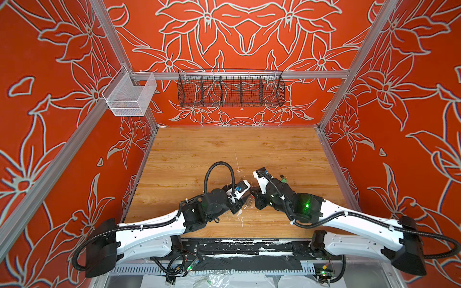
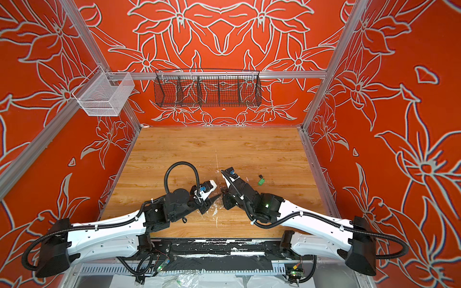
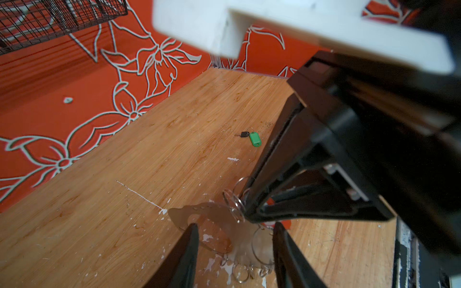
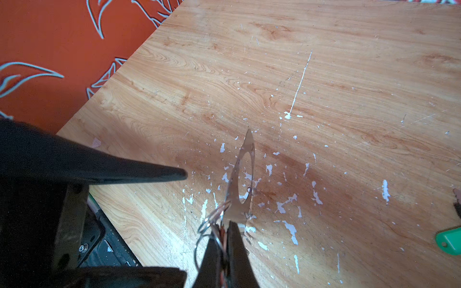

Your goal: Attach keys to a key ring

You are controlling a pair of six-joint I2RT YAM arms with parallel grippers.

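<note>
In the left wrist view my right gripper is shut, with wire rings (image 3: 233,199) and a shiny flat metal piece (image 3: 216,211) at its tips. My left gripper stands part open below, its fingers either side of the hanging rings. In the right wrist view the thin holed piece (image 4: 233,187) stands upright above the right fingertips, beside the rings (image 4: 213,216). A green tag (image 3: 255,139) with a dark-headed key (image 3: 244,134) lies apart on the table, to the right of the grippers in the top views.
A black wire basket (image 1: 230,88) hangs on the back wall, a white basket (image 1: 129,98) at the back left. The rear of the wooden table (image 1: 201,144) is clear; its surface is scratched.
</note>
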